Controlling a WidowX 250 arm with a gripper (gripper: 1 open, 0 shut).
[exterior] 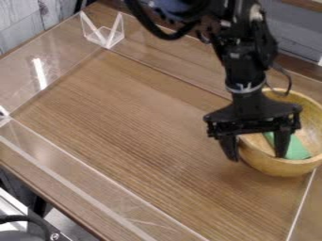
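My black gripper (pixel 255 134) hangs over the left part of a tan bowl (pixel 280 166) at the right, fingers open and spread, the left finger at the bowl's left rim and the right one over its inside. A green object (pixel 297 146) lies in the bowl, partly hidden behind the gripper. I cannot tell whether the fingers touch it.
The wooden table (pixel 113 122) is mostly clear to the left and front. A clear plastic container (pixel 104 30) stands at the back left. Table edges show at the left and upper right.
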